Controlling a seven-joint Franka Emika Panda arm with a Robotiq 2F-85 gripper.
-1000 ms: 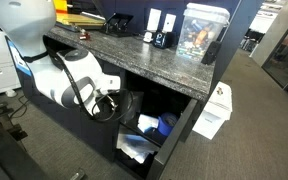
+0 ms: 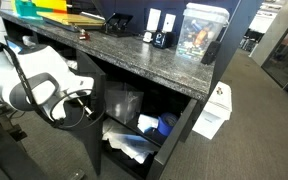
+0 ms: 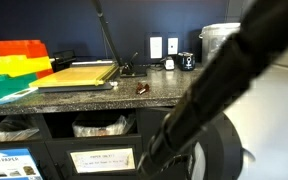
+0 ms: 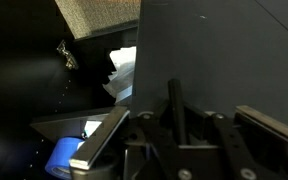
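A dark cabinet door (image 2: 100, 130) stands swung out at the left of an open compartment in exterior view 1. My white arm reaches its upper part, and my gripper is shut on this door; the exact contact is hidden by the dark tones. The door's grey face (image 4: 214, 50) fills much of the wrist view. Inside the compartment are white papers (image 2: 134, 145), a blue round item (image 2: 166, 123) and a clear plastic bag (image 2: 124, 103). The papers (image 4: 122, 72) and the blue item (image 4: 64, 157) also show in the wrist view.
Above the compartment runs a speckled countertop (image 2: 149, 62) bearing a clear tub (image 2: 200, 33) and small dark appliances. A white box (image 2: 214, 110) stands right of the cabinet. Carpeted floor (image 2: 244, 145) lies clear farther right. Colored bins (image 3: 19, 65) sit on the counter.
My arm and the door have moved left and toward the camera in exterior view 1. The compartment's opening looks wider, showing more of the plastic bag and papers.
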